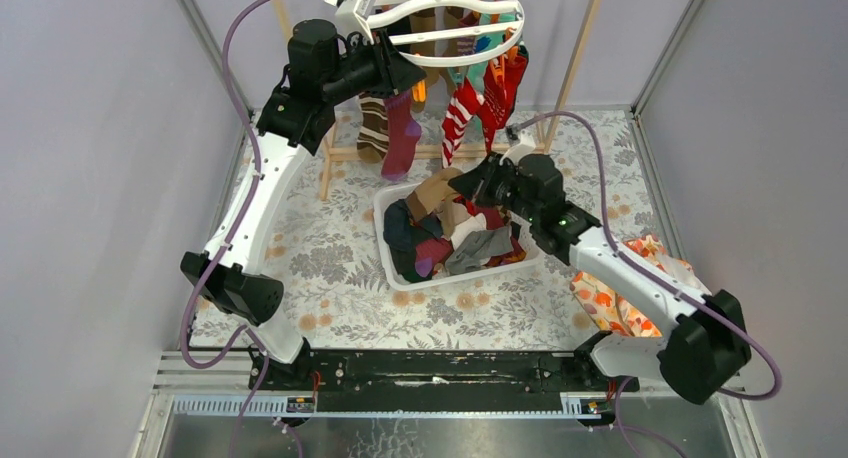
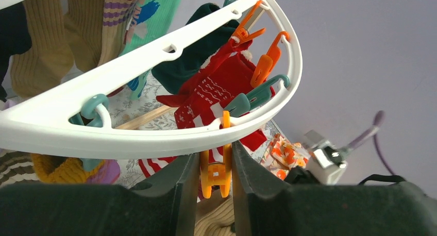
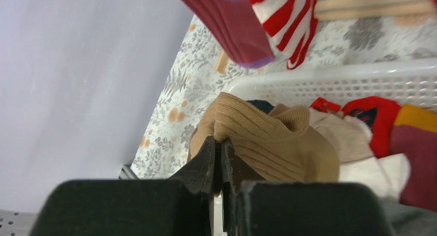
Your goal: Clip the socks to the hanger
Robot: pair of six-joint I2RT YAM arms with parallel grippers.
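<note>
The white round hanger (image 1: 447, 58) hangs at the top, with several socks clipped to it. My left gripper is at the hanger's near rim, shut on an orange clip (image 2: 216, 180) that hangs from that rim. No sock shows in this clip's jaws. Above the bin, my right gripper is shut on one end of a tan ribbed sock (image 3: 263, 135); in the top view the tan sock (image 1: 433, 193) stretches left from the fingers over the bin. Among the clipped socks are a red-and-white pair (image 1: 463, 113) and a maroon sock (image 1: 400, 143).
A white bin (image 1: 384, 246) full of loose socks stands on the floral floor beneath the hanger. An orange-patterned cloth (image 1: 610, 303) lies at the right. Wooden stand bars (image 1: 345, 154) run behind the bin. Floor left of the bin is clear.
</note>
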